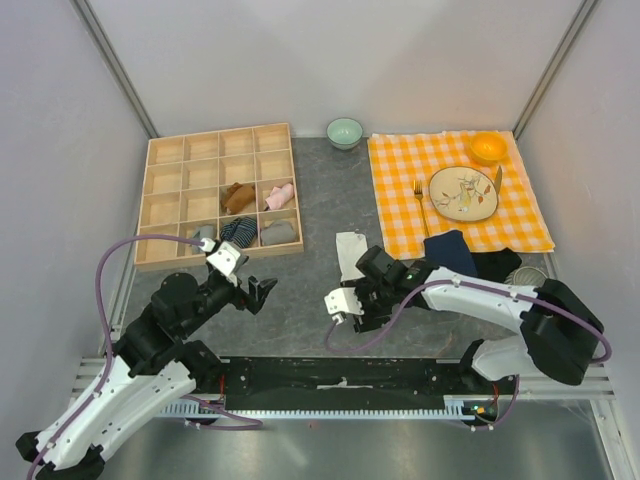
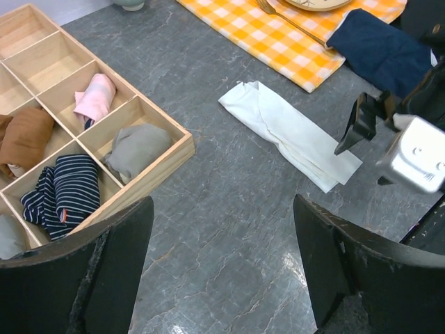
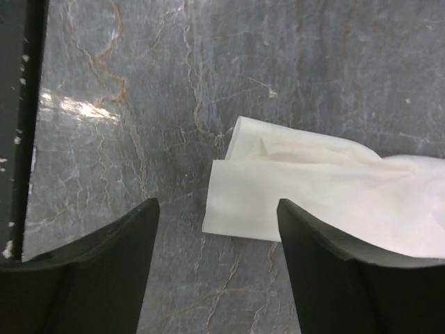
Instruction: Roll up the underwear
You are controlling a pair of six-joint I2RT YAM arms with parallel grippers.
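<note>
White underwear (image 2: 285,132), folded into a long flat strip, lies on the grey table between the organizer and the checkered cloth. In the right wrist view its near end (image 3: 243,198) shows, the layers slightly apart, with bare table around it. My right gripper is over that end, its fingers (image 3: 104,257) parted and nothing held between them. From above, the right arm hides the strip's lower part. My left gripper stands open and empty over bare table, left of the underwear, just in front of the organizer.
A wooden organizer (image 1: 182,208) at the back left holds several rolled garments; many compartments are empty. Dark blue cloth (image 1: 450,252) and black cloth (image 1: 497,264) lie by the right arm. A plate (image 1: 464,194) and fork (image 1: 421,205) rest on the checkered cloth (image 1: 395,160).
</note>
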